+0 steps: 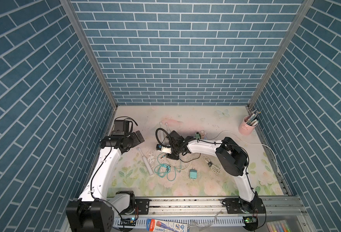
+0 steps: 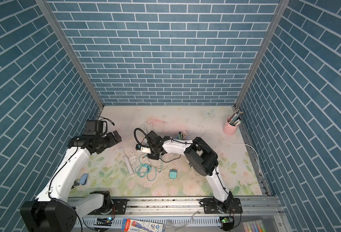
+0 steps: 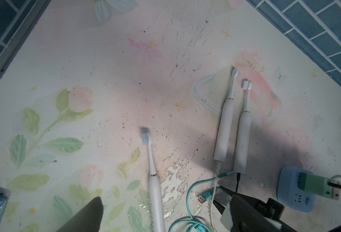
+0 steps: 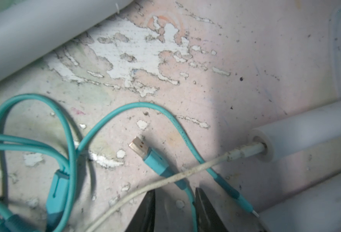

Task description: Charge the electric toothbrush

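A white electric toothbrush [image 3: 155, 197] with a blue-bristled head lies alone in the left wrist view. Farther back lie two more: one toothbrush [image 3: 224, 127] has a white cable [image 4: 201, 167] in its base, the other [image 3: 243, 139] a black cable. Past the black tips of my right gripper shows a teal USB plug [image 4: 156, 162], its cable running down near the right finger; the fingers stand apart, gripping nothing visible. Another teal cable end [image 4: 228, 188] with a thin metal tip points toward the nearer toothbrush base. My left gripper is open and empty, high over the table's left side.
A blue power strip [image 3: 296, 189] carries a green charger [image 3: 313, 185]. Up front sits a teal charger block [image 1: 193, 174], near a bundled white cable [image 1: 213, 165]. A pink pen cup [image 1: 247, 125] stands at back right. The back left table is clear.
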